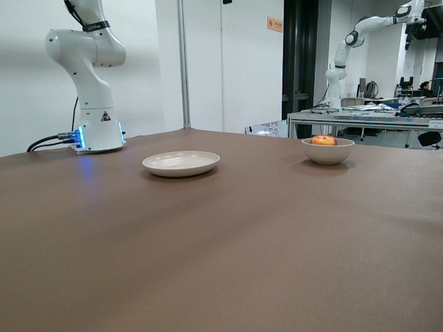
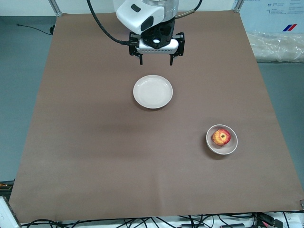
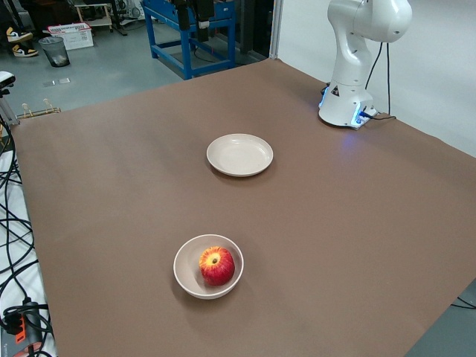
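My gripper (image 2: 156,61) hangs at the top of the left view, beyond a white plate (image 2: 152,91), its two black fingers apart with nothing seen between them. A red-yellow apple (image 2: 221,137) sits in a shallow bowl (image 2: 221,150) to the right and nearer the front edge in that view. The right view shows the plate (image 3: 239,155) behind the bowl (image 3: 190,272) with the apple (image 3: 217,265). In the top view the plate (image 1: 181,163) and bowl (image 1: 328,153) stand apart.
The brown table (image 2: 109,161) is otherwise clear. Cables (image 2: 52,223) run along its front edge in the left view. The arm's white base (image 3: 343,104) stands at the table's back edge against a white wall.
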